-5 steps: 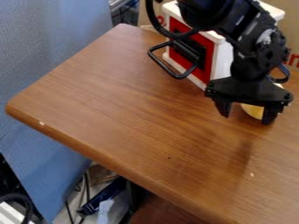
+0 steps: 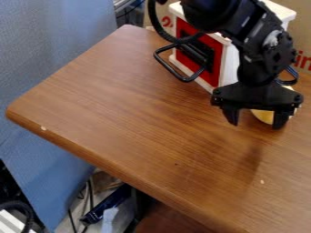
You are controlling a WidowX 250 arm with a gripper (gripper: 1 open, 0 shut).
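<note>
The black gripper [image 2: 255, 115] hangs low over the right side of the wooden table, its fingers apart in front of a yellow object [image 2: 265, 116], which is mostly hidden behind it. Whether the fingers touch or hold that object I cannot tell. Behind the arm stands a red and white box [image 2: 199, 55] with a black wire handle or frame on its near side.
The left and middle of the table are clear. Its left edge drops to a blue-grey surface [image 2: 49, 82], with cables and bags below. A cardboard box [image 2: 303, 55] stands at the back right.
</note>
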